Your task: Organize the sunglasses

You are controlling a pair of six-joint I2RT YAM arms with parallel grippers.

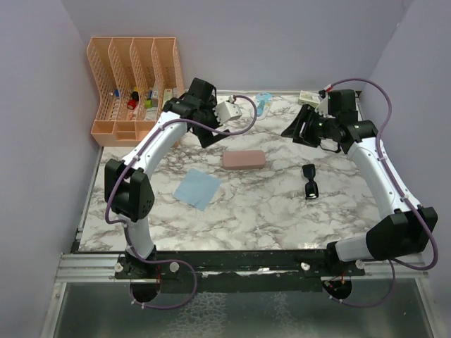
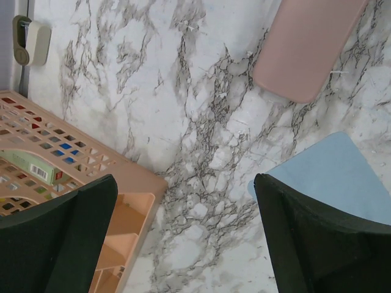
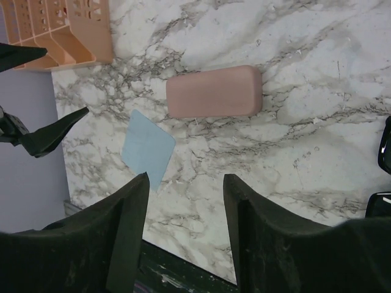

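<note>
Black sunglasses (image 1: pixel 310 182) lie on the marble table at the right; their two dark lenses (image 3: pixel 385 149) are partly cut off at the right edge of the right wrist view. A closed pink case (image 1: pixel 244 160) rests at the table's middle, and a light blue cloth (image 1: pixel 198 189) is spread to its front left. My left gripper (image 1: pixel 211 139) hangs open above the table, left of the case, with empty fingers. Up and left of the sunglasses, my right gripper (image 1: pixel 295 135) is also open and holds nothing.
An orange slotted organizer (image 1: pixel 116 130) with several small items stands at the back left. Behind the case are a blue-and-white object (image 1: pixel 263 103) and a box (image 1: pixel 309 98). The front middle of the table is clear.
</note>
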